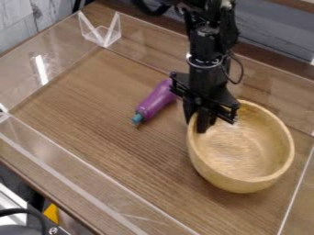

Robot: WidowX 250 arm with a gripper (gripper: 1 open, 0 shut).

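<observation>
A large light tan wooden bowl (243, 158) lies on the wooden table at the right. My black gripper (200, 119) reaches down from the top and is shut on the bowl's upper left rim; the fingertips are partly hidden by the gripper body. A purple object with a teal tip (156, 98), long and thin, lies just left of the gripper, apart from the bowl.
The left and lower parts of the wooden table (86, 128) are clear. A small clear plastic V-shaped item (98, 27) stands at the back left. A raised edge runs along the back, and dark cables show at the lower left.
</observation>
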